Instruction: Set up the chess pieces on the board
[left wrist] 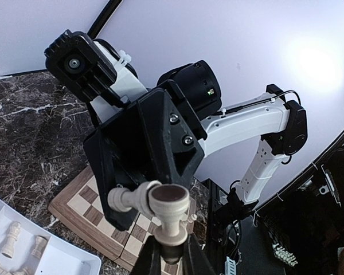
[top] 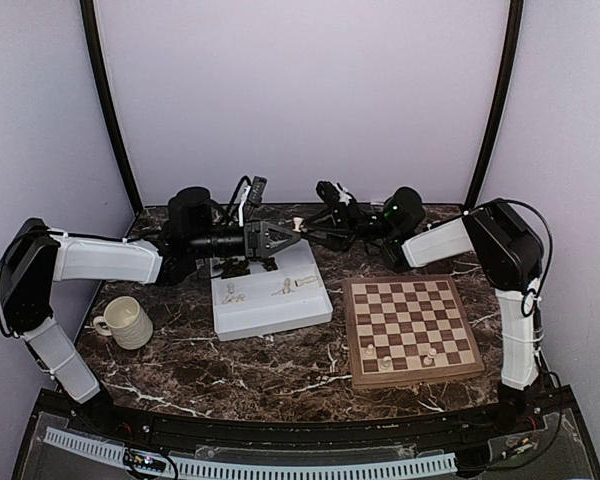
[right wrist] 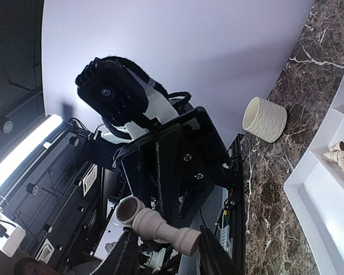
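Both grippers meet above the white tray (top: pixel 270 320). My left gripper is shut on an upright pale chess piece (left wrist: pixel 169 212) with a dark felt base, seen close in the left wrist view. My right gripper is beside it, fingers partly apart around a pale piece (right wrist: pixel 166 232); whether they press on it is unclear. A second piece lies crosswise behind the first in the left wrist view. The chessboard (top: pixel 405 330) at right carries several pale pieces along its near side. Other pale and dark pieces lie in the tray.
A cream mug (top: pixel 127 325) stands on the marble table at left. Bare table lies in front of the tray. Walls enclose the back and sides.
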